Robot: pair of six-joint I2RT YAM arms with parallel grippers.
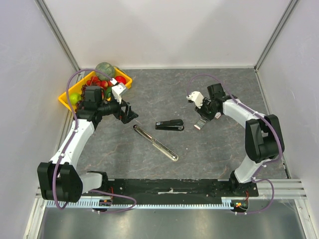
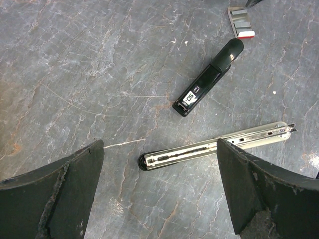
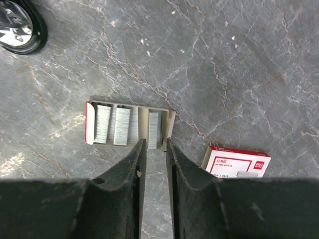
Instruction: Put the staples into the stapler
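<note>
A long stapler (image 1: 155, 143) lies opened out on the table, its metal staple channel (image 2: 199, 148) facing up. Beyond its end, in the top view, my left gripper (image 1: 130, 117) stands open and empty, fingers (image 2: 75, 184) wide apart. An open staple tray (image 3: 141, 106) holds several rows of silver staples (image 3: 121, 126). Over the tray's right end hovers my right gripper, its fingertips parted by a narrow gap and a short staple row (image 3: 153, 130) showing just beyond them. Whether the tips touch the staples, I cannot tell.
A closed black stapler (image 1: 169, 125) lies between the opened one and the tray. Right of the tray is a red-and-white staple box (image 3: 237, 163). A yellow basket (image 1: 64, 101) of fruit fills the back left. Clear table spans the back middle and front right.
</note>
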